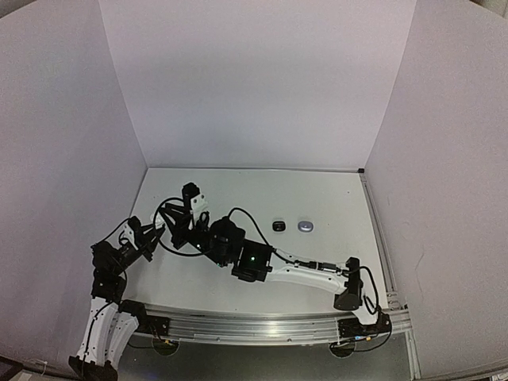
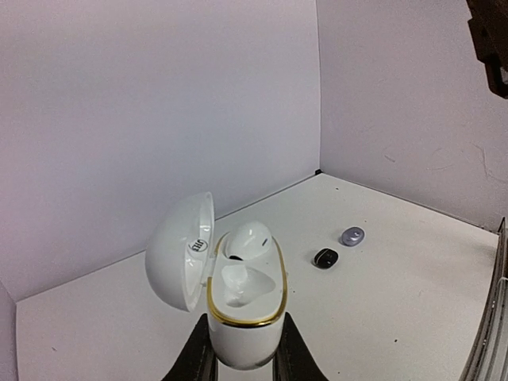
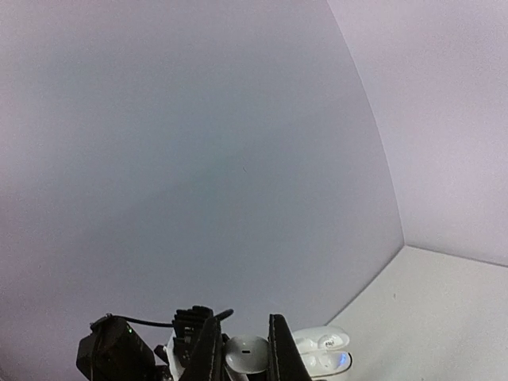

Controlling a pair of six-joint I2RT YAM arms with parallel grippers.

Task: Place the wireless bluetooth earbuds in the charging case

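Observation:
The white charging case (image 2: 246, 343) with a gold rim stands lid-open, and my left gripper is shut on its lower body. A white earbud (image 2: 252, 238) seems to sit in the far slot; the near slot (image 2: 242, 286) looks like an empty hollow. In the right wrist view, a white earbud (image 3: 246, 355) is pinched by my right gripper. Just beyond the right finger there, the case (image 3: 325, 361) shows a small blue light. From the top, both grippers meet at the table's left side, and the right one partly covers the case.
A black case (image 1: 279, 226) and a lavender case (image 1: 305, 226) lie on the white table (image 1: 333, 262), right of centre. The right arm stretches across the front of the table. Walls rise at the left, back and right; the back of the table is free.

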